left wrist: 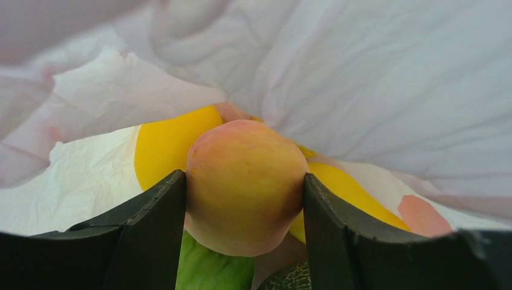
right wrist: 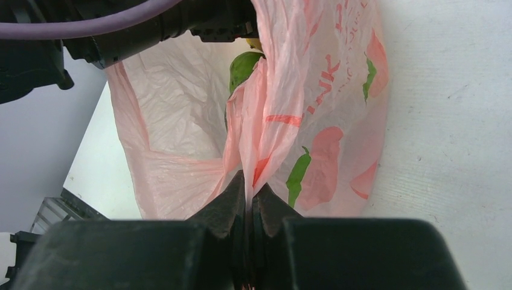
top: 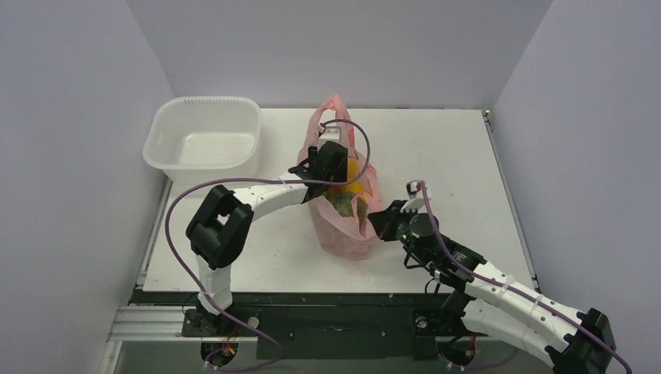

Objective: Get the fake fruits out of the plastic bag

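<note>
The pink plastic bag (top: pixel 344 238) stands mid-table, its mouth spread. Its near edge is pinched between the closed fingers of my right gripper. Deep inside the bag, my left gripper has its fingers apart around an orange-pink peach (left wrist: pixel 244 181). Both fingertips lie close against the peach's sides; whether they press on it is hard to see. Behind the peach are yellow fruits (left wrist: pixel 350 190), with a green fruit (left wrist: pixel 211 266) and a dark speckled one (left wrist: pixel 290 279) below it. The left gripper's tips are hidden from above.
An empty white basket (top: pixel 204 140) stands at the back left of the white table. Table surface to the right of the bag is bare. A bag fold hangs close to the left wrist camera, and a purple cable (top: pixel 269 181) loops over the left arm.
</note>
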